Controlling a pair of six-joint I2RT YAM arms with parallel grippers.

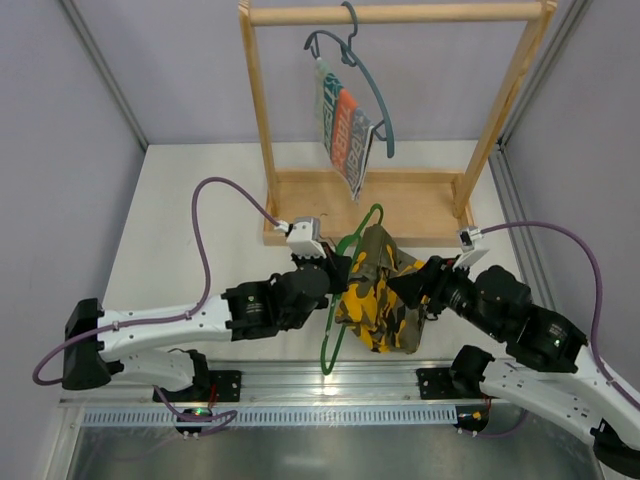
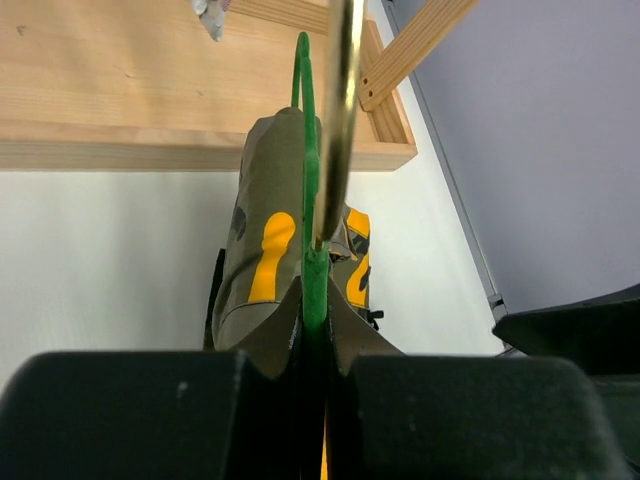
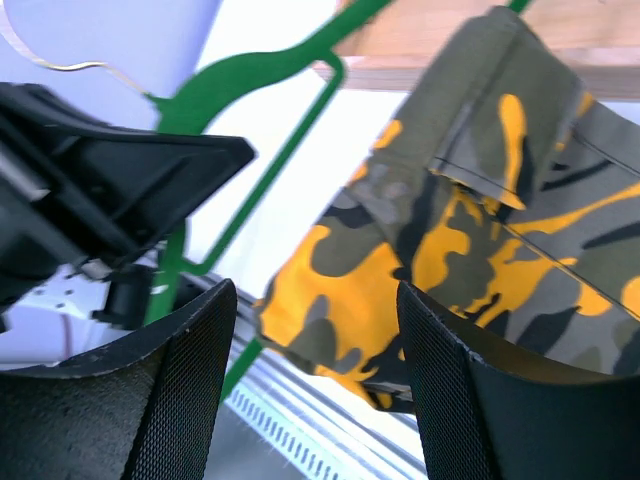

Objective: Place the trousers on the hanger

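Note:
My left gripper [image 1: 338, 268] is shut on the green hanger [image 1: 331, 330], whose bars run in front of its dark pads in the left wrist view. The camouflage trousers [image 1: 385, 310], olive with yellow-orange patches, hang draped over the hanger. In the right wrist view the hanger [image 3: 270, 180] slants along the left edge of the trousers [image 3: 440, 240]; a bar runs inside the fold. My right gripper stands open over the trousers, its two fingers apart, with cloth showing beyond the gap.
A wooden rack [image 1: 395, 15] stands at the back, its base board [image 1: 330, 205] just behind the trousers. From its rail hangs a blue-grey hanger [image 1: 378, 95] carrying a printed cloth [image 1: 347, 135]. The white table [image 1: 180, 230] is clear on the left.

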